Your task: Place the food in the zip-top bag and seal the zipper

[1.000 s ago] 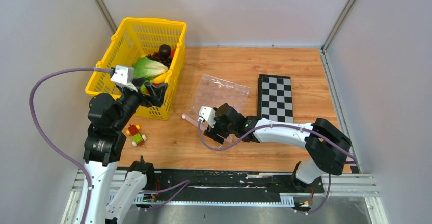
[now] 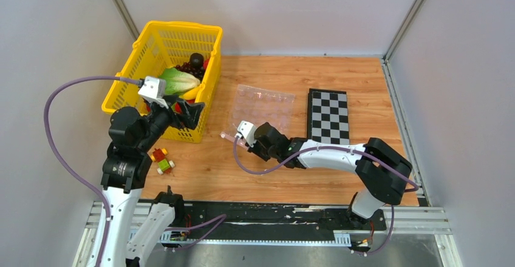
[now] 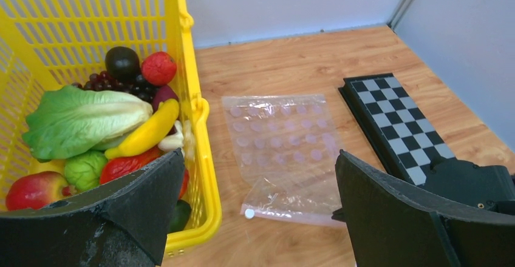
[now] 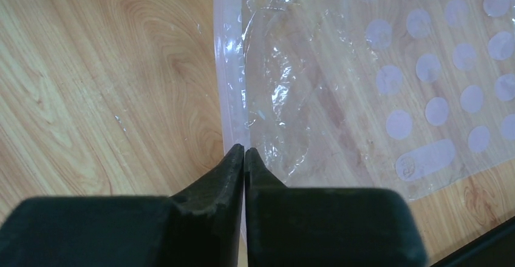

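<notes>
The clear zip top bag [image 2: 265,104] lies flat on the wooden table, its zipper strip [image 4: 229,67] along the near edge. My right gripper is low over that strip, fingertips almost together at it; whether the film is pinched between them cannot be made out. At the basket's near right corner, my left gripper [image 2: 194,114] hangs open and empty. Food fills the yellow basket [image 3: 199,121]: a lettuce [image 3: 91,118], a banana [image 3: 147,132], an avocado [image 3: 122,62], grapes and several other pieces. No food shows in the bag.
A black case with a checkered top [image 2: 330,118] stands right of the bag. A small toy of coloured blocks [image 2: 162,161] lies below the basket, beside my left arm. Bare table stretches behind the bag and along the front.
The bag has shifted slightly toward the back and turned a little, its right side moving most. My right gripper has shifted slightly at its zipper edge. The left gripper has moved a little right.
</notes>
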